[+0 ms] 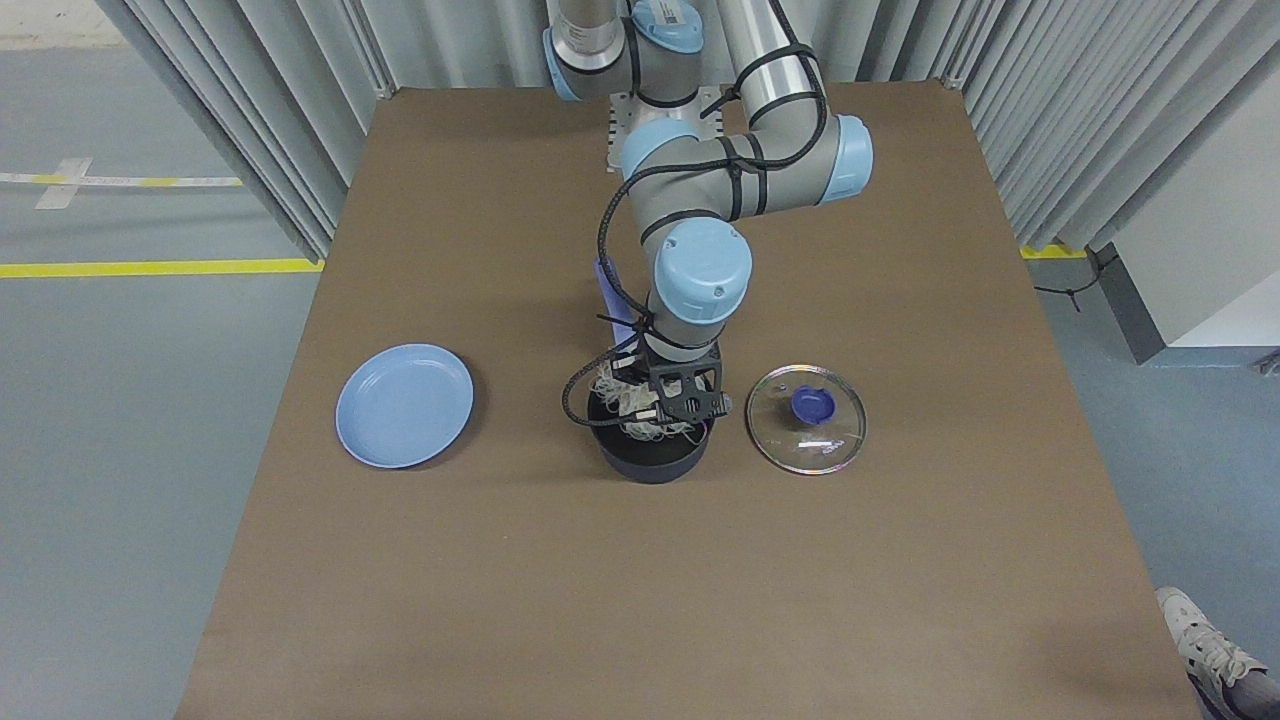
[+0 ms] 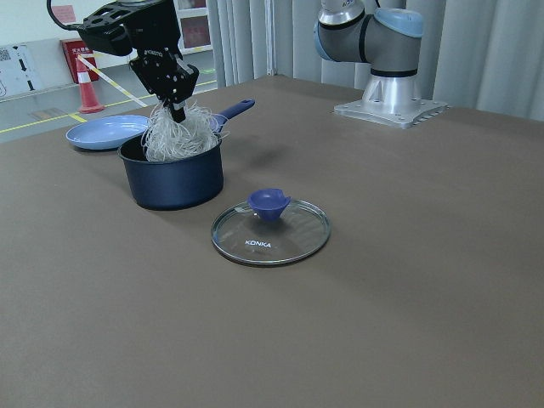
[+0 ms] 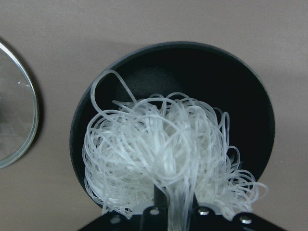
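Note:
A dark pot (image 1: 648, 468) with a purple handle (image 2: 236, 110) holds a tangle of white noodle-like strands (image 3: 154, 144). My gripper (image 2: 177, 110) is down at the top of the strands, inside the pot's outline in the wrist view (image 3: 174, 202). Strands run between and over its fingers there, and it is shut on them. The glass lid (image 1: 806, 438) with a blue knob (image 1: 813, 406) lies on the table beside the pot.
A light blue plate (image 1: 403, 406) lies to the left of the pot in the front view. The brown table (image 1: 672, 600) is clear in front and around the sides. The arm's base (image 2: 391, 110) stands at the back.

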